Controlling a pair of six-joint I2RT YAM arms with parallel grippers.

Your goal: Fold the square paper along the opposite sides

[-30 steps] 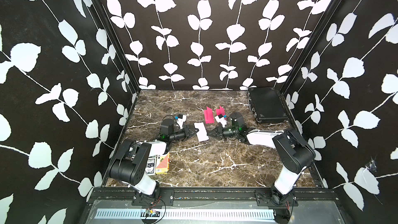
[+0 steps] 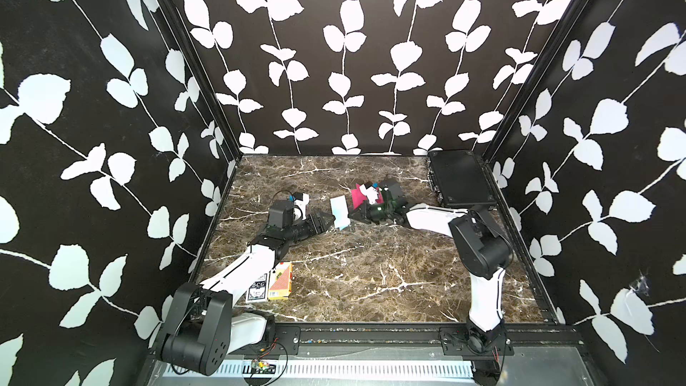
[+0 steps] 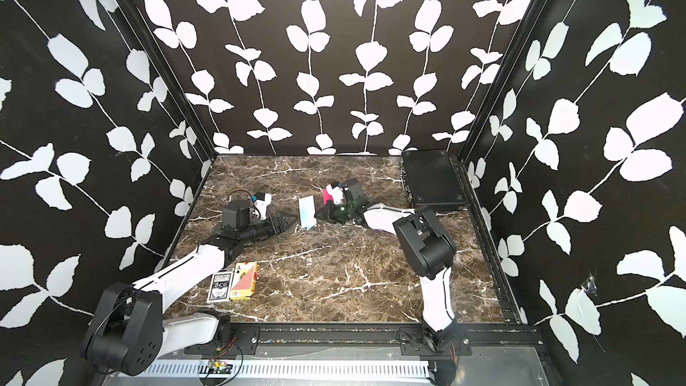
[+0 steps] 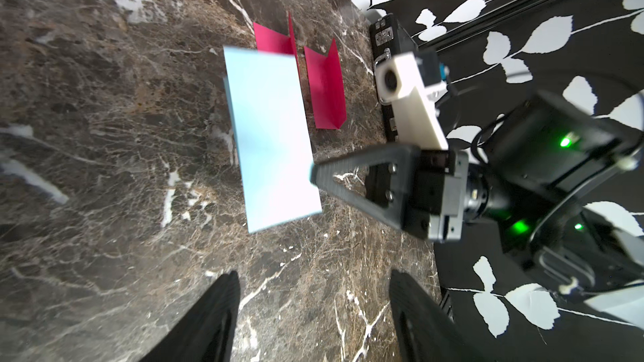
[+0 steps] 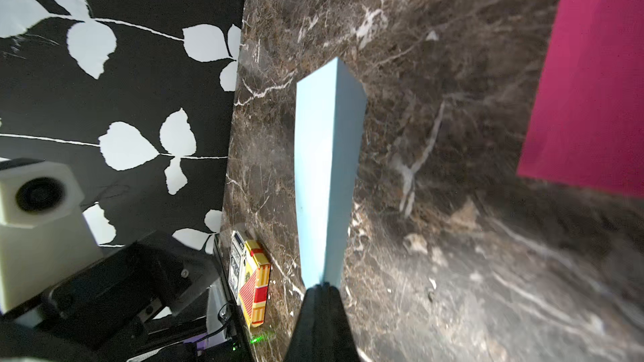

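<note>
A folded light-blue paper (image 5: 315, 174) hangs from the closed fingertips of my right gripper, pinched at one end. Its two halves stand slightly apart along the crease in the right wrist view. From the left wrist view one half of the blue paper (image 4: 271, 137) faces me, with the right gripper at its lower right edge. My left gripper is open, its fingers wide apart and only tabletop showing between them. In the top left view the blue paper (image 2: 341, 212) lies between the two grippers, just off the left gripper's tips.
Two folded pink papers (image 4: 326, 90) stand on the marble table beyond the blue one, close to the right arm. Card boxes (image 2: 280, 280) lie at the front left, and a black case (image 2: 461, 178) is at the back right. The front middle of the table is clear.
Since about a second ago the left arm has drawn back. The right gripper has carried the paper back and left, towards the pink papers.
</note>
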